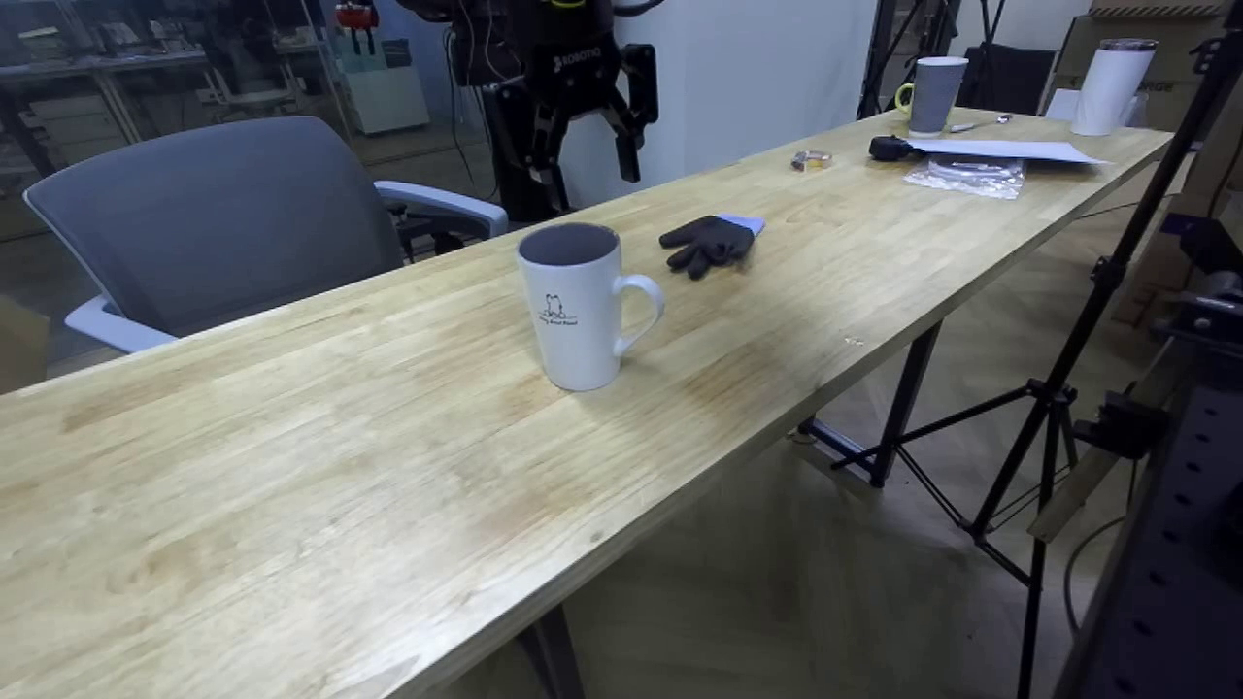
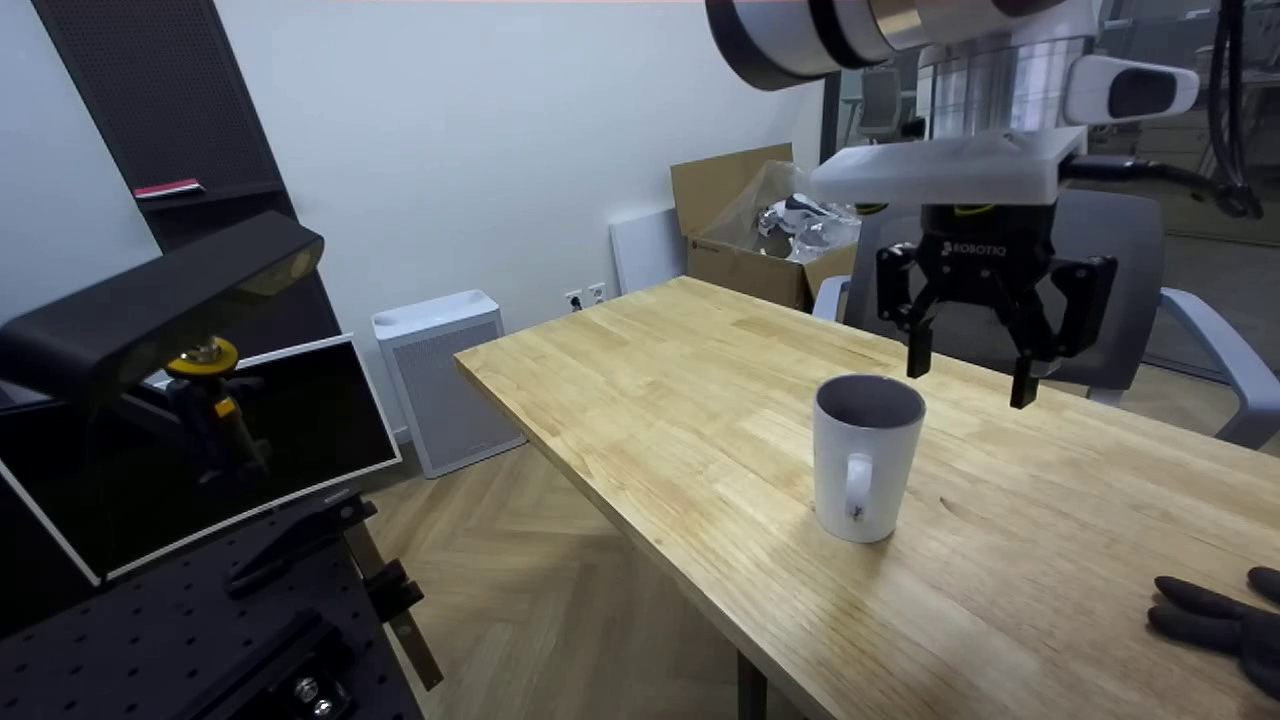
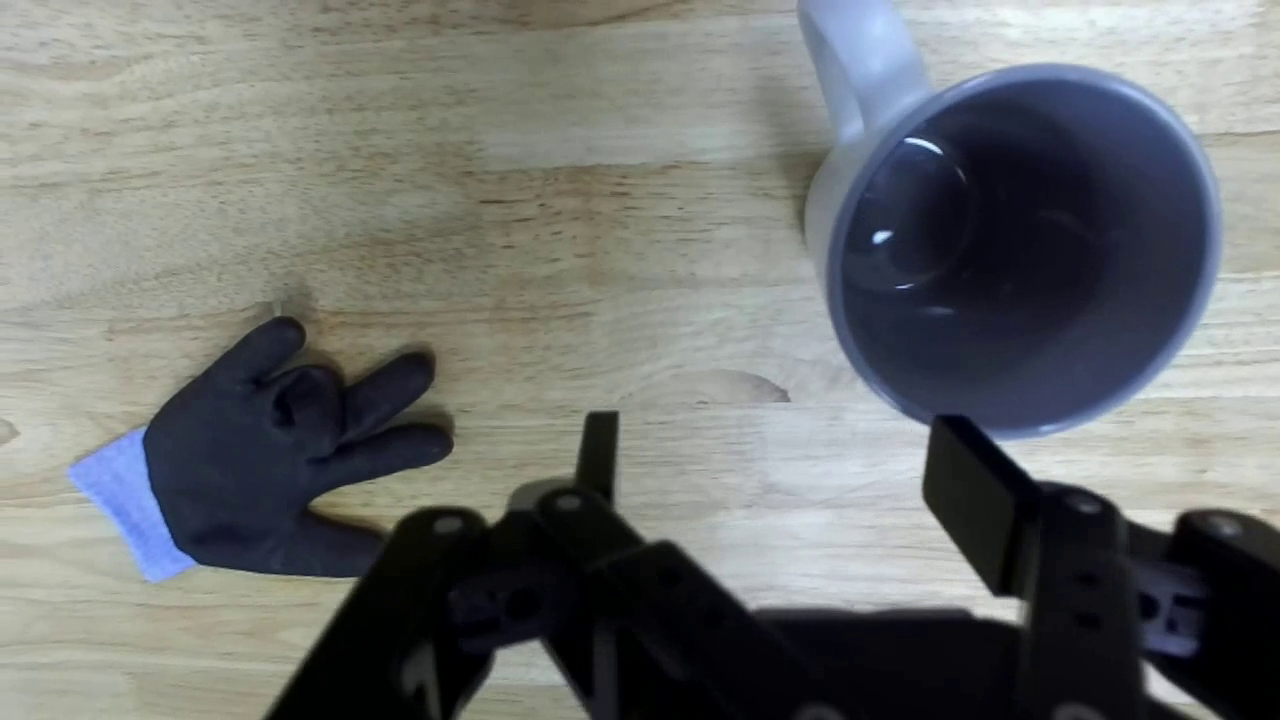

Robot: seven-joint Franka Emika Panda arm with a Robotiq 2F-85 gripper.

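A white mug (image 1: pixel 571 320) with a dark grey inside and a small cat print stands upright on the wooden table. In the wrist view the mug (image 3: pixel 1020 252) fills the upper right, its handle pointing up and left. My gripper (image 2: pixel 972 382) hangs over the table's chair side, above and behind the mug and apart from it. Its two black fingers are spread, and only bare table shows between them in the wrist view (image 3: pixel 768 462). A black glove (image 3: pixel 246 474) with a light blue cuff lies flat on the table to the left in that view.
Beyond the glove lie a tape roll (image 1: pixel 812 159), a plastic bag (image 1: pixel 967 176) and papers; a grey cup (image 1: pixel 935 95) and a white tumbler (image 1: pixel 1115 87) stand at the far end. An office chair (image 1: pixel 233 221) is against the table. The table's near left is clear.
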